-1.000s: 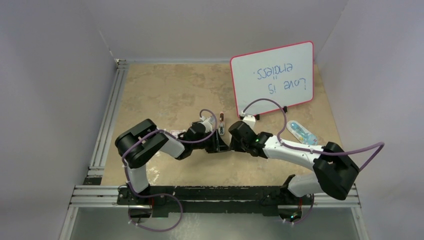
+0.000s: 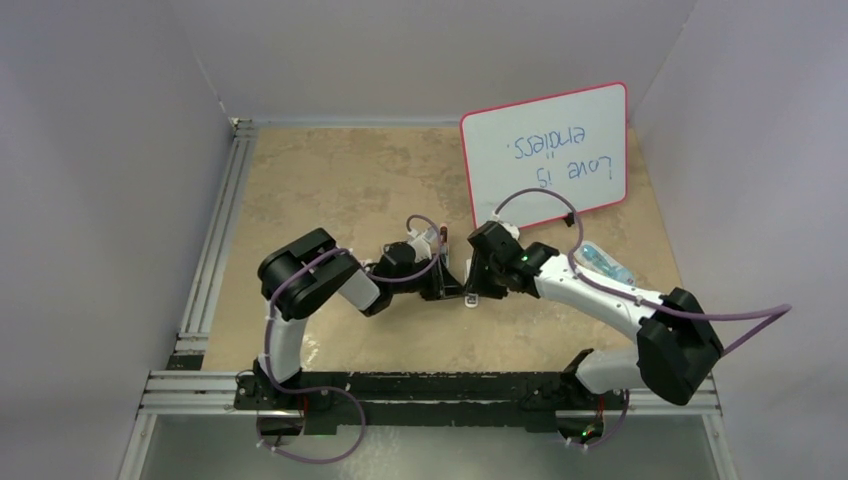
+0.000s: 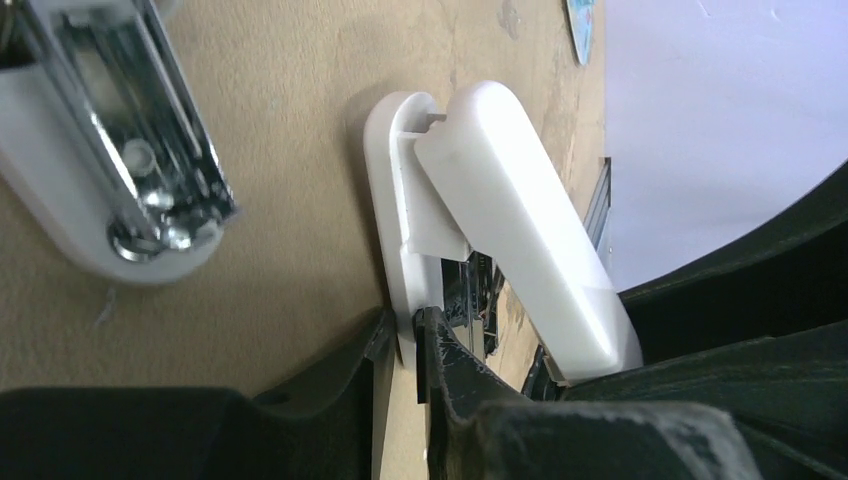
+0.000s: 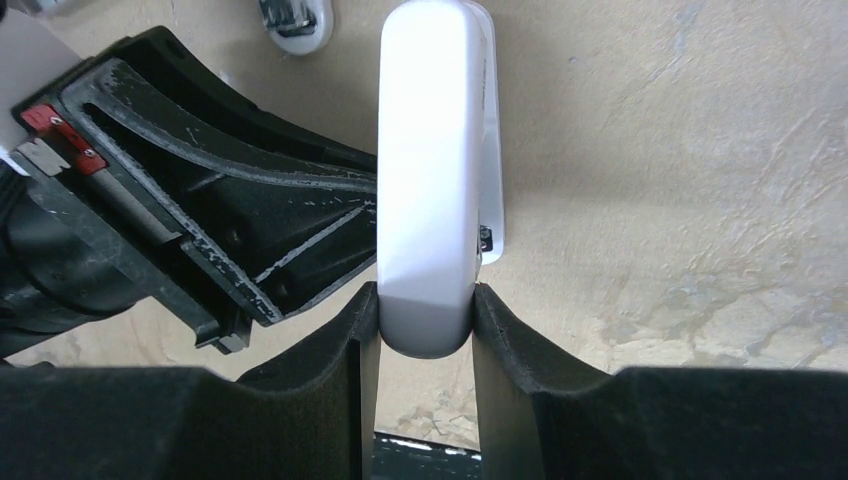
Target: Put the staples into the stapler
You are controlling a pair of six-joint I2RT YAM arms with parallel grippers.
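Note:
The white stapler [image 3: 395,190] lies on the table with its top cover [image 3: 545,230] raised from the base. My right gripper is shut on that cover, one finger on each side. Low in the left wrist view, my left gripper has its fingertips close together at the base's near end, with a strip of white base showing in the narrow gap; whether they press on it is unclear. A dark and metallic part [image 3: 475,295] shows between base and cover. Staples cannot be made out, and the left fingertips are hidden behind the cover in the right wrist view.
Beside the stapler lies another item with a shiny channel and white end [image 3: 150,170]. A pink-framed whiteboard [image 2: 550,150] stands behind, and a light-blue packet [image 2: 605,263] lies at right. The table's left back is clear.
Both arms have shifted slightly to the right, the left forearm most clearly. More of the stapler's white near end now shows between the grippers in the top view.

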